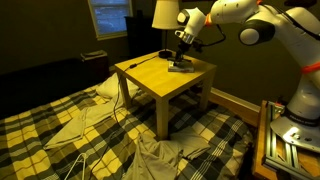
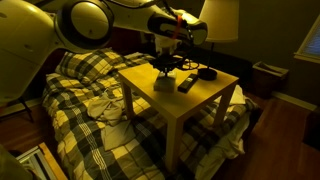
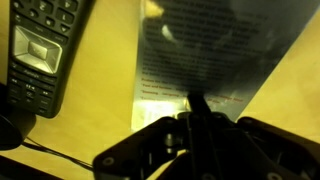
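In the wrist view my gripper is shut, its dark fingertips over the lower part of a book [image 3: 205,45] whose back cover is printed with text. Nothing shows between the fingers. Whether they touch the cover I cannot tell. From the side, the same book [image 1: 181,66] lies on the small wooden table [image 1: 152,78], with the gripper [image 1: 180,54] just above it. A dark remote control [image 3: 44,50] with a round-cornered keypad lies left of the book in the wrist view, apart from it.
A lamp [image 2: 218,22] stands on the table close to the arm, its cable running along the tabletop. The bed [image 1: 60,120] with a plaid cover and loose cloths [image 1: 158,158] surrounds the table. Bare tabletop [image 1: 148,74] lies toward the table's left side.
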